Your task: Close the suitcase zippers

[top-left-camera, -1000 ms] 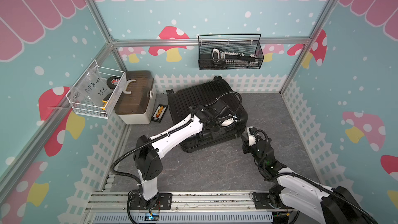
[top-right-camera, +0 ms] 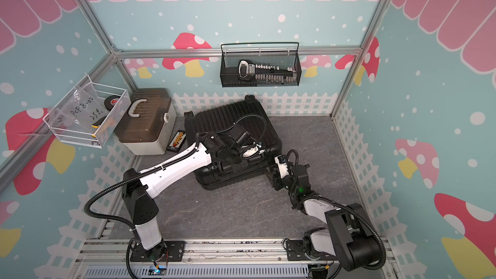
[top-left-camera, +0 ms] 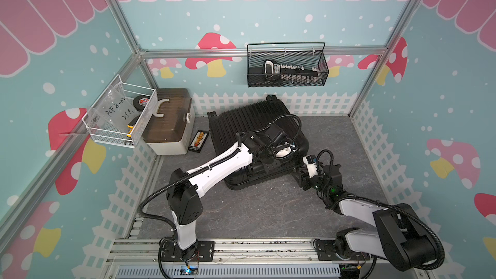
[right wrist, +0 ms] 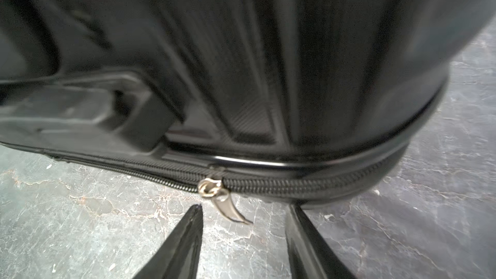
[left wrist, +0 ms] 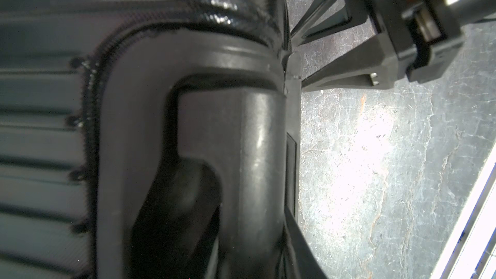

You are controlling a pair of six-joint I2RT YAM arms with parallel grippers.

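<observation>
The black ribbed suitcase [top-left-camera: 242, 116] lies flat on the grey floor. My left gripper is shut around the suitcase handle [left wrist: 258, 165], its fingers partly hidden at the lower edge of the left wrist view. A silvery zipper pull [right wrist: 222, 201] hangs from the zipper track [right wrist: 289, 183] below the suitcase's hard shell. My right gripper is open just in front of the suitcase, with the pull's tip hanging between and slightly beyond its fingertips, touching neither. Left of the pull, the zipper teeth run on as a dark line toward the handle side.
A brown-lidded box [top-left-camera: 168, 121] and a small black tray [top-left-camera: 199, 140] stand left of the suitcase. The white wire basket [top-left-camera: 121, 116] and black mesh basket [top-left-camera: 287, 69] hang on the walls. Floor [top-left-camera: 268, 211] in front is clear.
The right arm has shifted, its elbow swinging inward and up, and its gripper has come closer to the suitcase's right front corner. The left arm and suitcase look unmoved.
</observation>
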